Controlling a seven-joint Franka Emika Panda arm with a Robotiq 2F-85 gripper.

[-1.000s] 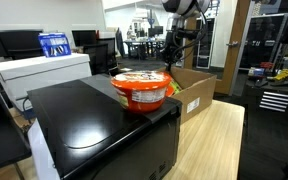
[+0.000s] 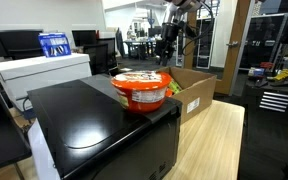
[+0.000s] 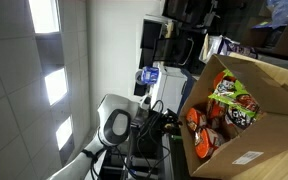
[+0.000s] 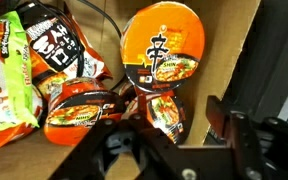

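Observation:
My gripper hangs over an open cardboard box (image 2: pixel 196 98), its dark fingers spread apart at the bottom of the wrist view. Nothing appears held between them; a small noodle cup (image 4: pixel 166 112) shows below in that gap. Further inside the box are a large round red noodle bowl (image 4: pixel 162 45), another red cup (image 4: pixel 79 110), a red packet (image 4: pixel 59 45) and a green packet (image 4: pixel 6 75). From the side, in exterior view 2, the gripper (image 3: pixel 162 117) is near the box's left edge.
A red noodle bowl (image 2: pixel 144 100) stands alone on a black cabinet top (image 2: pixel 74 115) in the foreground. A blue-and-white box (image 2: pixel 54 44) sits on a white unit behind. Box walls surround the packets; bare wooden table (image 2: pixel 209 145) lies in front of the box.
Compared with one second ago, my gripper is higher above the box in exterior view 1. The bowl on the black cabinet and the box have stayed put.

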